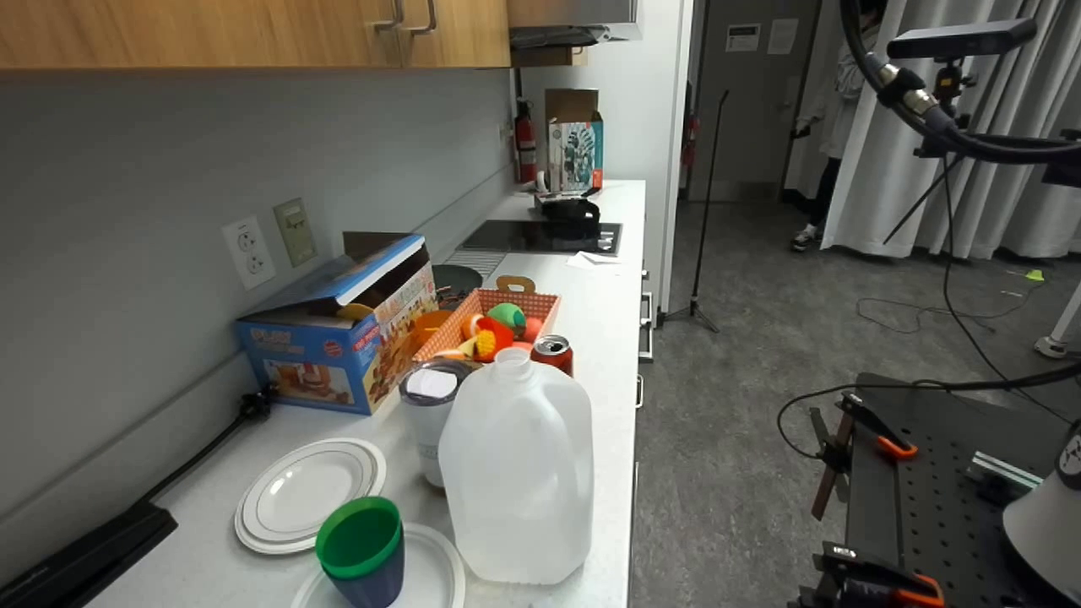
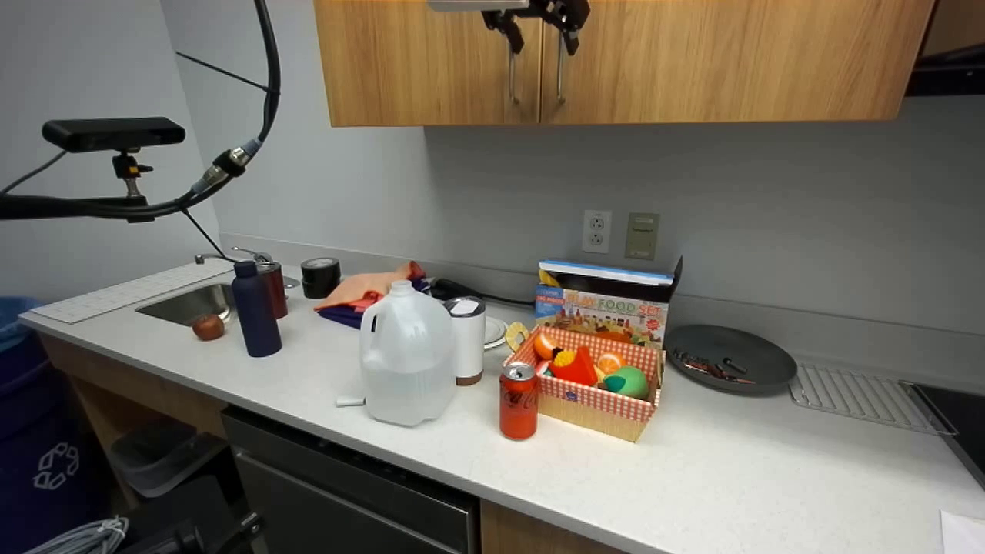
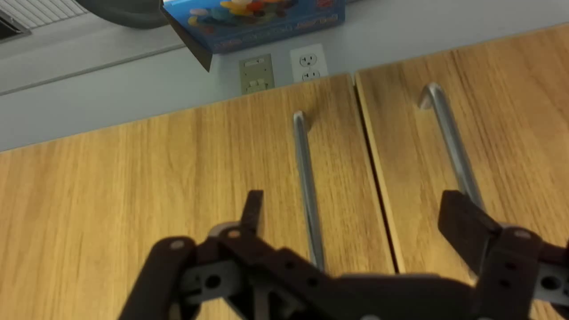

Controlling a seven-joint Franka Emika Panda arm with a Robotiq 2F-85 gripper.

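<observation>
In the wrist view my gripper stands open before the wooden cabinet doors, nothing between its fingers. One metal door handle (image 3: pixel 309 197) shows in the gap between the fingers, farther off. The other handle (image 3: pixel 453 144) runs down behind the right finger (image 3: pixel 462 229); whether they touch I cannot tell. From the second exterior view, the gripper (image 2: pixel 538 46) hangs at the top edge in front of the cabinet (image 2: pixel 406 65), its fingers pointing down near both handles. Both doors look shut. In the first exterior view the gripper is out of sight.
Below, the counter holds a milk jug (image 2: pixel 411 360), a red can (image 2: pixel 519 402), a basket of toy food (image 2: pixel 591 411), a box (image 2: pixel 600 314) and a dark pan (image 2: pixel 729 360). A hose (image 2: pixel 272 74) loops at the left. The counter's right front is clear.
</observation>
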